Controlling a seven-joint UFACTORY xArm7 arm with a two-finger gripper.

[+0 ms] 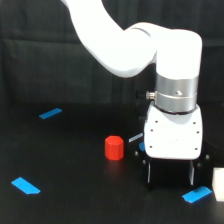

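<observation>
The white arm (175, 60) reaches down on the right, its gripper (170, 176) low over the dark table with its dark fingers parted. I see nothing clearly held between them. A red cylinder (114, 148) stands left of the gripper. Part of a white object (218, 184) shows at the right edge.
Blue strips lie at the back left (50, 113), front left (25, 186) and front right (197, 195). The middle and left of the dark table (80, 180) are mostly clear.
</observation>
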